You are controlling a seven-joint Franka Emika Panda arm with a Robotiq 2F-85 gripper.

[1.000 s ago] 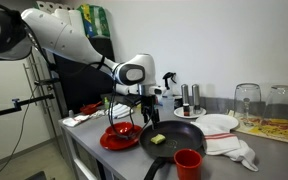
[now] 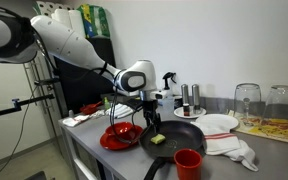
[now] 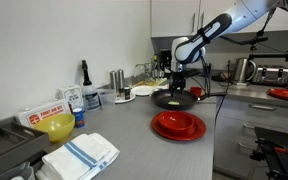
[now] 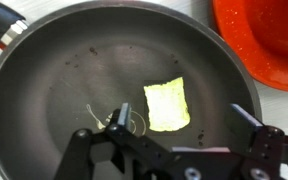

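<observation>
A small yellow square piece (image 4: 167, 105), perhaps a sponge or folded cloth, lies flat inside a dark frying pan (image 4: 44, 110). My gripper is above the pan, with its fingers spread wide and the yellow piece lying below the gap, nearer the left finger. Nothing is held. In exterior view 1 the pan (image 2: 189, 140) rests on the counter with its handle toward the front, and the gripper (image 2: 150, 117) hangs over its left part. Exterior view 2 shows the yellow piece (image 3: 174, 103) in the pan too.
Left of the pan sits a red bowl on a red plate (image 2: 114, 143). A red mug (image 2: 188, 164) stands close to the pan's front right. White cloth (image 2: 224, 145) and glass jars (image 2: 282, 103) are on the right. Bare counter (image 3: 134, 145) shows in exterior view 2.
The arm has come lower and a little to the right, bringing the gripper down nearer the pan. The pan has stayed in place.
</observation>
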